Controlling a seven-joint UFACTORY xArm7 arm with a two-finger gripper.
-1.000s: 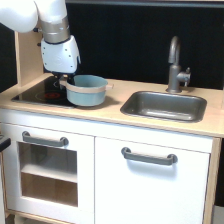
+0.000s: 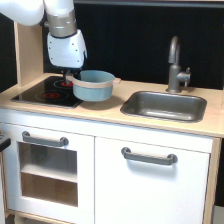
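A light blue-grey pot [image 2: 93, 89] with a pale handle on its right is at the right edge of the black stovetop [image 2: 45, 94], partly over the wooden counter. From above left, the white arm [image 2: 66, 48] reaches down to the pot. My gripper [image 2: 70, 74] is at the pot's left rim, seemingly touching it. Its fingers are small and dark here, so their spread and any hold on the left handle cannot be made out. Whether the pot's base touches the surface is also unclear.
To the right, a sink [image 2: 164, 105] is set in the counter with a dark faucet [image 2: 176, 68] behind it. Bare counter [image 2: 128, 90] separates pot and sink. Below are a shelf door with a handle [image 2: 45, 139] and a white cabinet door [image 2: 150, 185].
The pot has shifted right and slightly upward in the view. The arm and gripper have moved the same way with it, staying at its left side.
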